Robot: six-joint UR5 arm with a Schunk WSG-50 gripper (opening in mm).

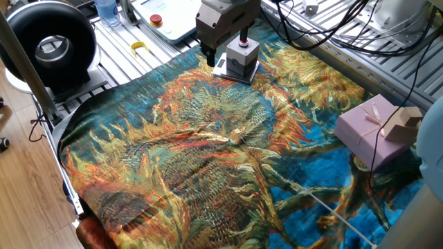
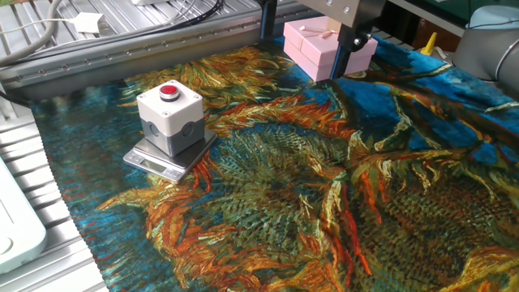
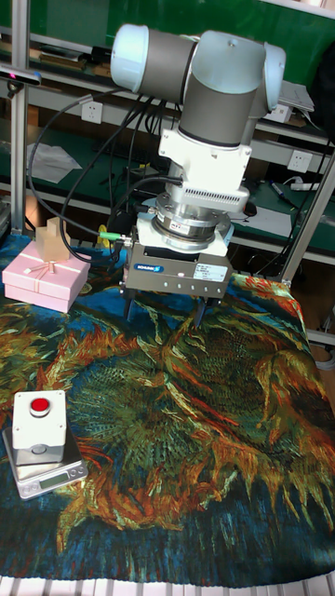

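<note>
A white and grey button box with a red button (image 2: 169, 118) stands upright on a small silver scale (image 2: 156, 168). In exterior view 3 this button box (image 3: 40, 426) is at the lower left. My gripper (image 3: 163, 319) hangs over the far part of the cloth, pointing down, its two fingers (image 3: 196, 310) wide apart with nothing between them. It is clear of the button box; in exterior view 1 it merely overlaps the box along the line of sight. A pink gift box (image 3: 44, 279) rests on the cloth to the gripper's left in exterior view 3.
Sunflower-printed cloth (image 2: 276, 195) covers the table, its middle free of objects. A small brown box (image 1: 403, 125) lies on the pink one. Past the cloth's edge are a yellow ring (image 1: 140, 48), a red knob (image 1: 156, 20) and a bottle (image 1: 107, 12). Black cables hang near the arm.
</note>
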